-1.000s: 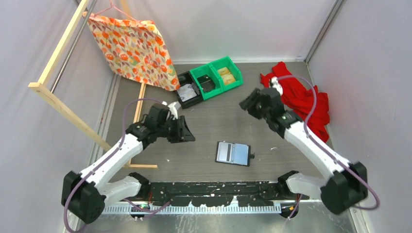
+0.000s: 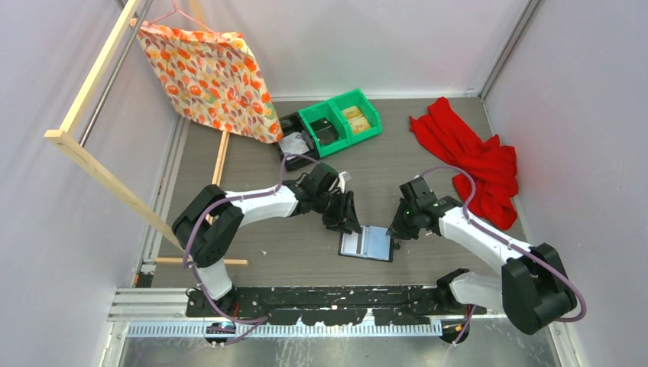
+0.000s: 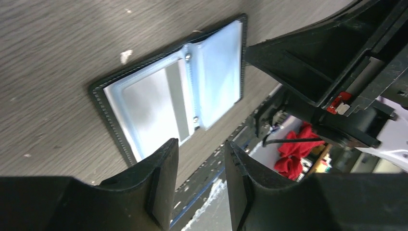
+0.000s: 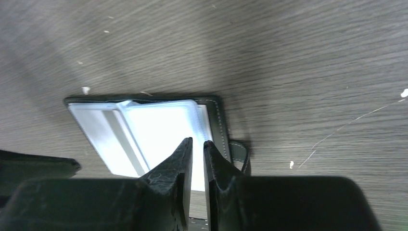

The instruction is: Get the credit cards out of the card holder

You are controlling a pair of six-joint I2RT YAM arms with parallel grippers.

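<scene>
The card holder [image 2: 377, 243] lies open on the table, black outside, with clear plastic sleeves [image 3: 216, 72] and white and grey striped contents [image 4: 125, 144]. My left gripper stands open over its left half, its fingertips at the holder's near edge in the left wrist view. My right gripper is at the holder's right half, beside the strap side. Its fingertips are close together, with a narrow gap; what, if anything, is between them I cannot tell.
Green bins [image 2: 344, 145] and a black bin stand at the back. A red cloth [image 2: 474, 168] lies at the right, and a patterned cloth [image 2: 206, 76] hangs from the wooden frame at the left. The table around the holder is clear.
The holder lies in the same place.
</scene>
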